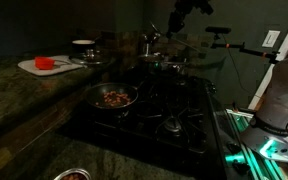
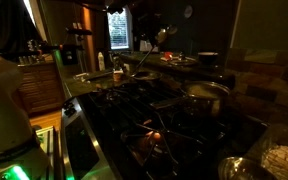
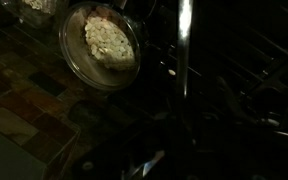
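A long shiny metal shaft (image 3: 184, 55), apparently a utensil's handle, runs up the middle of the wrist view from my gripper. The fingers are very dark there, but the gripper appears shut on this shaft. In exterior view 1 my gripper (image 1: 177, 27) hangs high above the far part of the stove (image 1: 149, 126). A pan (image 1: 111, 97) with reddish-brown pieces of food sits at the stove's left side. The wrist view also shows a round bowl (image 3: 76, 62) with pale, lumpy food in it. The utensil's far end is out of the wrist view.
A white tray (image 1: 32, 70) with a red item (image 1: 45, 63) lies on the raised back ledge. In exterior view 2, a metal bowl (image 2: 229, 172) and a clear container of pale food (image 2: 284, 158) stand at the near right. Air around the gripper looks free.
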